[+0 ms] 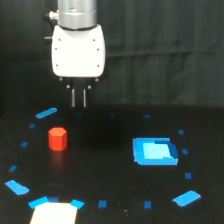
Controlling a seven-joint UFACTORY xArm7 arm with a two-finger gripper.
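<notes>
A white robot arm hangs at the upper left with its gripper, two thin fingers pointing down with a gap between them and nothing visible in it. Below and slightly left of it, a red hexagonal block stands on the black table. On the right lies a blue square with a white inner area.
Blue tape strips and small blue squares mark the table. A cream piece is cut off at the bottom left edge. The middle of the table is clear.
</notes>
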